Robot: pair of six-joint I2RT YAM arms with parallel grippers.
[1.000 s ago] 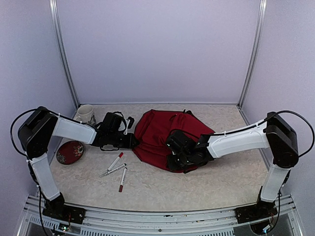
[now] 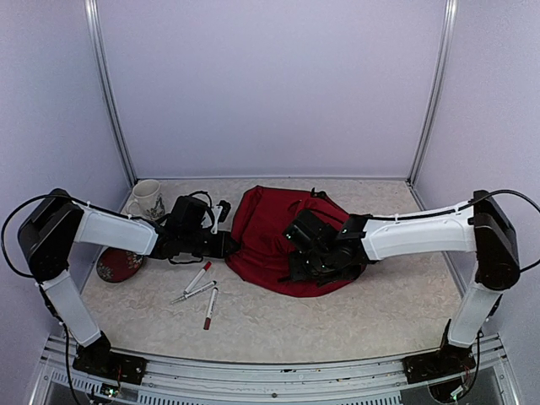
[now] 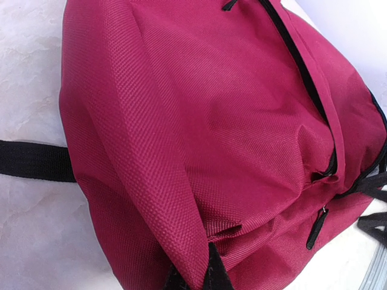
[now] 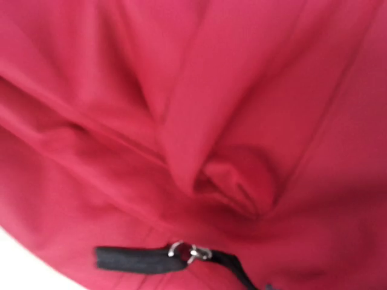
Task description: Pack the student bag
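The red bag (image 2: 274,224) lies in the middle of the table, with a zipper along its top and a black strap (image 3: 36,161) on the table beside it. My left gripper (image 2: 228,246) is at the bag's left edge; in the left wrist view it is shut on a raised fold of red fabric (image 3: 187,229). My right gripper (image 2: 299,270) is low over the bag's front part; its fingers show open at the right of the left wrist view. The right wrist view shows blurred red cloth and a zipper pull (image 4: 136,258).
Several markers (image 2: 208,312) lie at the front left. A dark red round dish (image 2: 116,266) and a white mug (image 2: 148,198) stand at the left, partly behind the left arm. The front right of the table is clear.
The right arm moved slightly to the right over the bag. The left gripper stays at the bag's left edge, slightly raised since a second ago.
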